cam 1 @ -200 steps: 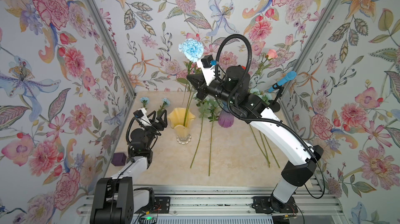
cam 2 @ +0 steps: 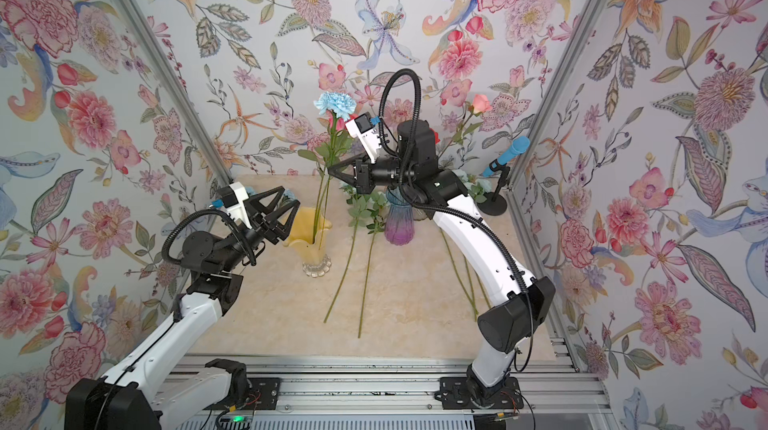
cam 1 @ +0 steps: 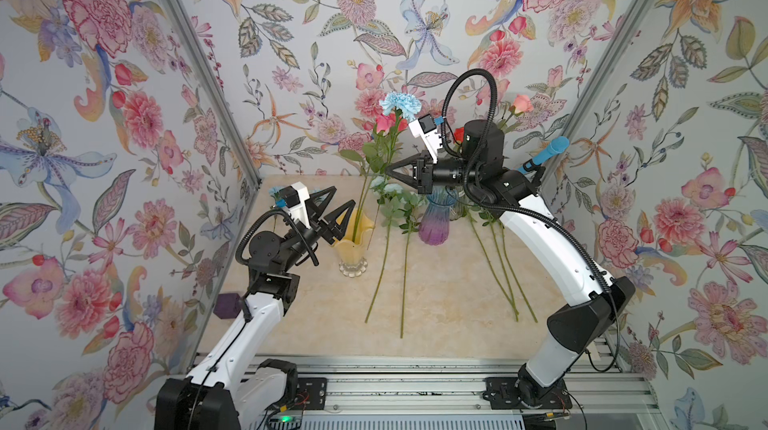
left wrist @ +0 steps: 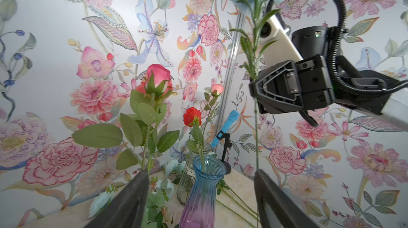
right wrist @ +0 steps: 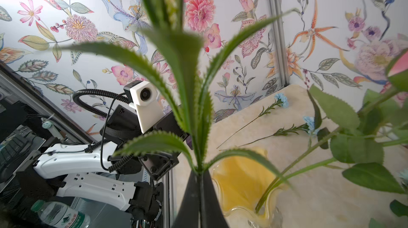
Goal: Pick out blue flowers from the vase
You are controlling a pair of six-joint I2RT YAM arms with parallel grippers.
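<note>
High over the yellow vase, a blue carnation is held upright by my right gripper, shut on its stem just below a cluster of leaves. The stem hangs down past the left wrist camera's view. My left gripper is open, level with the vase's top at its left, facing right with nothing between its fingers. A pink rose with leaves stands in the yellow vase. Two blue flowers lie on the table behind the left arm.
A purple vase with roses stands at centre back. Loose stems and pale flowers lie on the table around it. A blue tube on a stand is at back right; a dark block is at front left. The front centre is clear.
My left gripper has risen and swung right toward the yellow vase. My right gripper has carried the blue carnation rightward, its head now more upright.
</note>
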